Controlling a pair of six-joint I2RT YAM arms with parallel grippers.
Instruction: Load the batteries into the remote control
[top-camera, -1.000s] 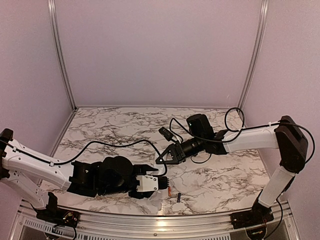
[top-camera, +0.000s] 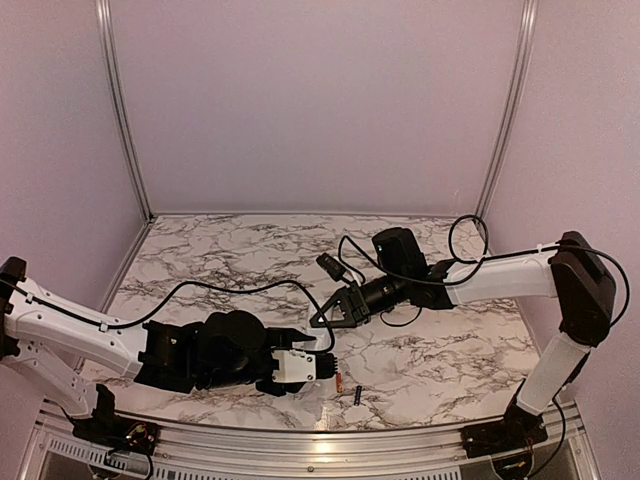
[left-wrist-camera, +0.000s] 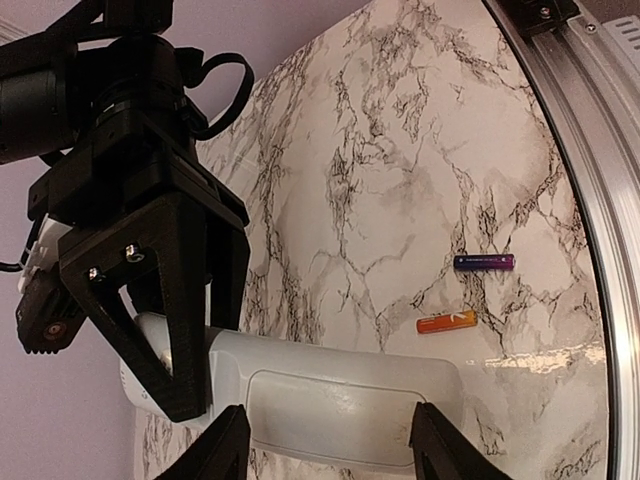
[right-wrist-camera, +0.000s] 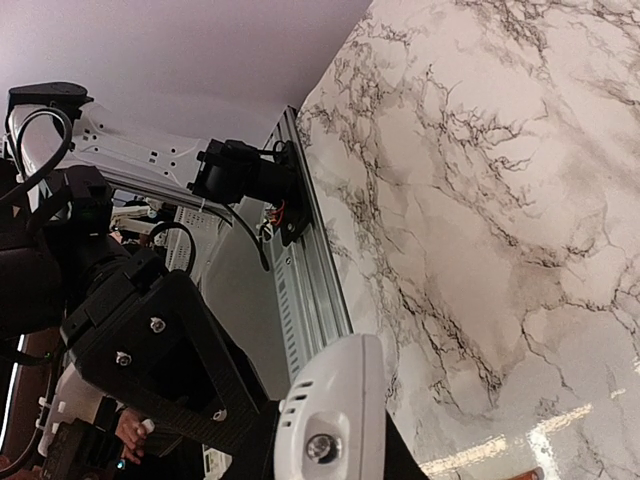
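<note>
My right gripper (top-camera: 335, 318) is shut on the white remote control (left-wrist-camera: 320, 350), near one end. In the left wrist view the remote lies crosswise with its battery cover (left-wrist-camera: 332, 415) facing that camera. My left gripper has its fingertips apart over the cover, one near each end; contact is unclear. In the right wrist view the remote's end (right-wrist-camera: 325, 400) fills the bottom middle. An orange battery (left-wrist-camera: 446, 321) and a purple battery (left-wrist-camera: 483, 262) lie apart on the marble table.
The table (top-camera: 220, 250) is clear at the back and on the right around the batteries. A metal rail (top-camera: 370, 440) runs along the front edge. Walls stand at the back and sides, and cables loop over both arms.
</note>
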